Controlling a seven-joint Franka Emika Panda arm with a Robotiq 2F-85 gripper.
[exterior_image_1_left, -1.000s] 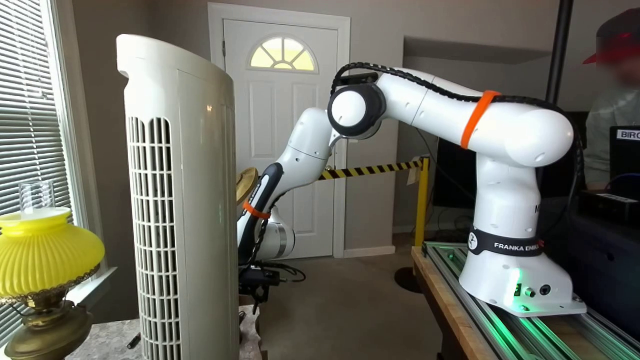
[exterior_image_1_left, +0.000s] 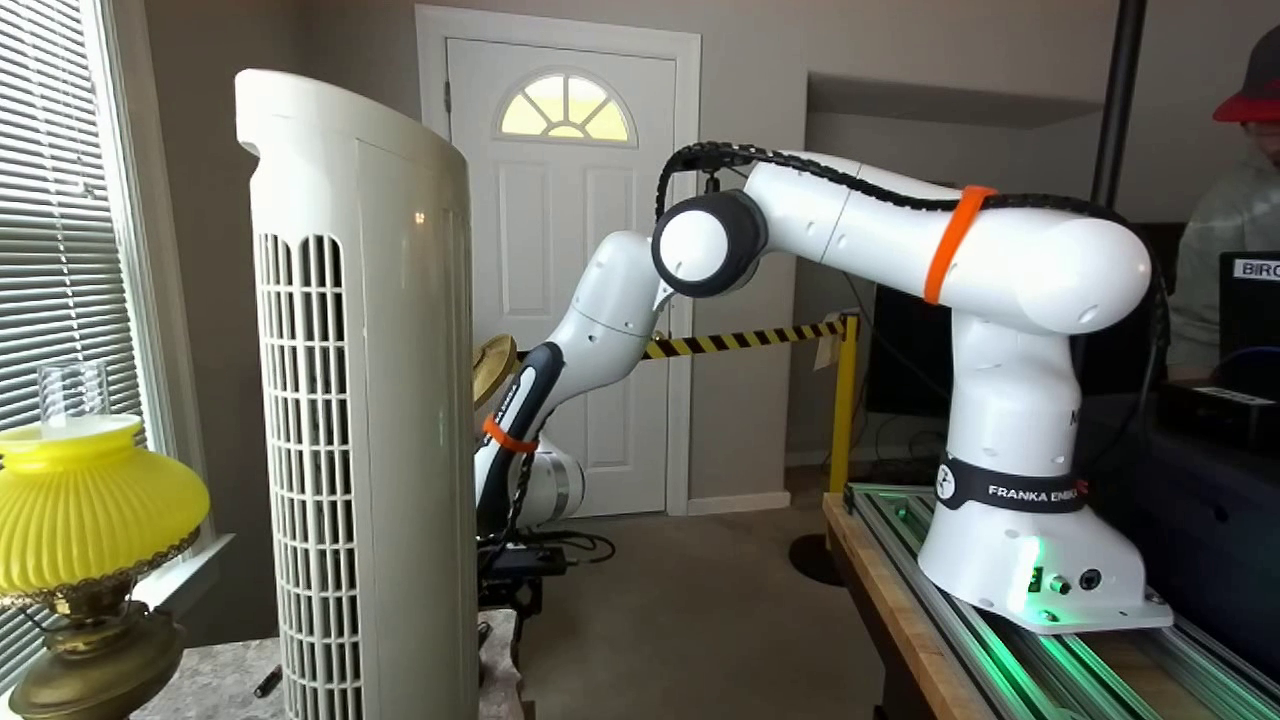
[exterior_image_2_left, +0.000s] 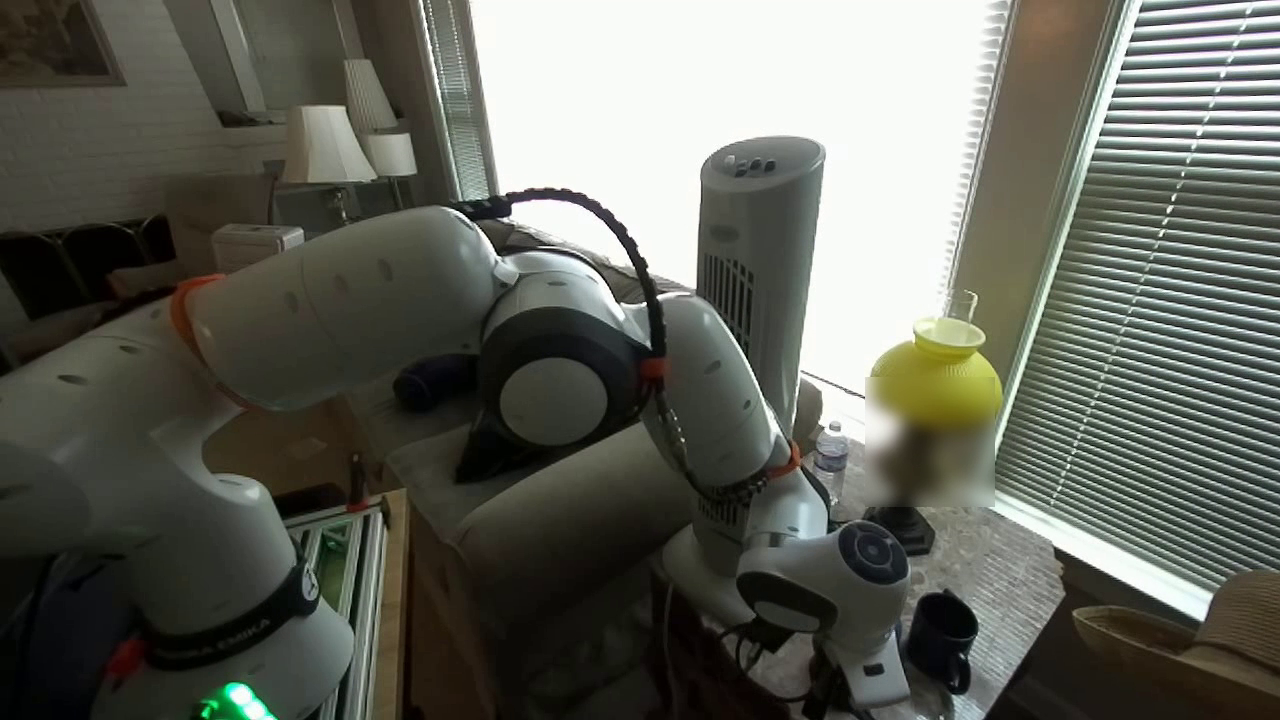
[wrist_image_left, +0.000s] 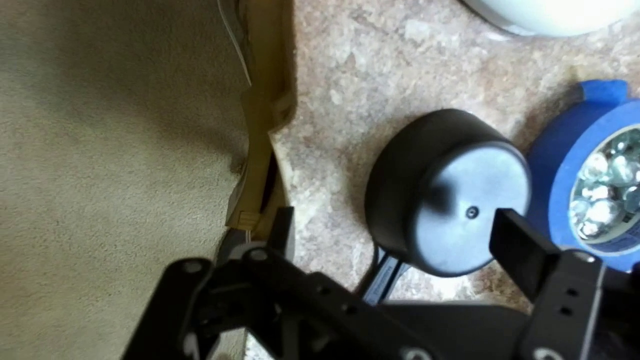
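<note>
In the wrist view, a black round object (wrist_image_left: 396, 186) with a flat, shiny grey top and a small screw-like dot sits on the mottled tabletop. My gripper is open above it, one finger (wrist_image_left: 280, 231) out over the table's edge and the other finger (wrist_image_left: 510, 234) overlapping the object's right side in the picture. Nothing is held. A blue ring (wrist_image_left: 558, 150), like a tape roll, stands just right of the black object with clear glass beads (wrist_image_left: 600, 198) inside. The fan hides the fingers in exterior view 1.
A white tower fan (exterior_image_1_left: 414, 396) rises close to my arm. On the same table (exterior_image_2_left: 1020, 564) stand a yellow lamp (exterior_image_2_left: 942, 378), a water bottle (exterior_image_2_left: 830, 456) and a black mug (exterior_image_2_left: 942, 630). Below the black object lies a dark, slim tool (wrist_image_left: 384, 281). Carpet lies beyond the edge.
My forearm and hand have come down toward the table and shifted slightly toward the fan. The fan, lamp and table have stayed put.
</note>
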